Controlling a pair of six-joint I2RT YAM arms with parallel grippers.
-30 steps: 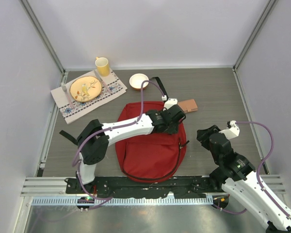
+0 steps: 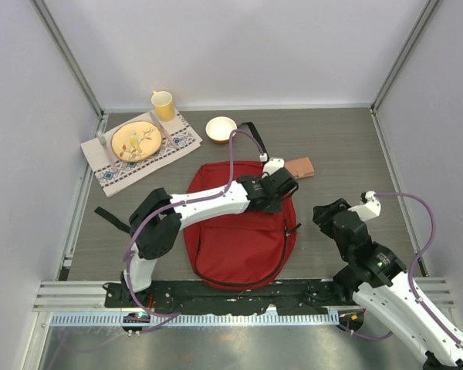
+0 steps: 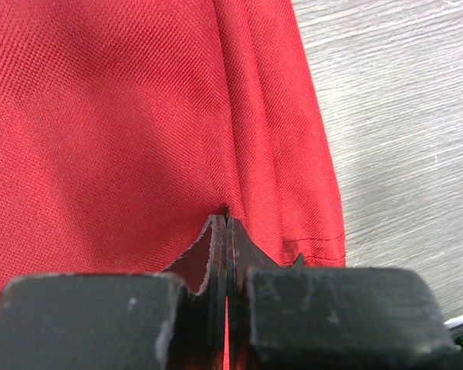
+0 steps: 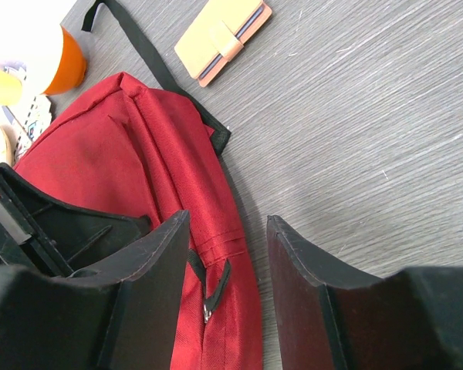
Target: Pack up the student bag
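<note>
The red bag (image 2: 239, 243) lies flat in the middle of the table, its dark zip pull (image 4: 216, 291) showing near the right edge. My left arm reaches over it. The left gripper is shut, its tips against the red cloth beside a seam; whether a thin fold sits between them cannot be made out. To the right of the bag, my right gripper stands part open with nothing between its fingers; the bag's right edge appears below that gap. A tan notebook (image 2: 299, 167) with a strap lies just beyond the bag's upper right corner.
At the back left, a patterned mat (image 2: 112, 179) carries a plate (image 2: 147, 135) and cutlery, with a yellow mug (image 2: 163, 105) at its far end. A white bowl (image 2: 221, 128) stands behind the bag. Bare table (image 2: 347, 154) lies to the right.
Over the last second my left arm has shifted slightly to the right above the bag. The right arm, the bag and the notebook look unmoved.
</note>
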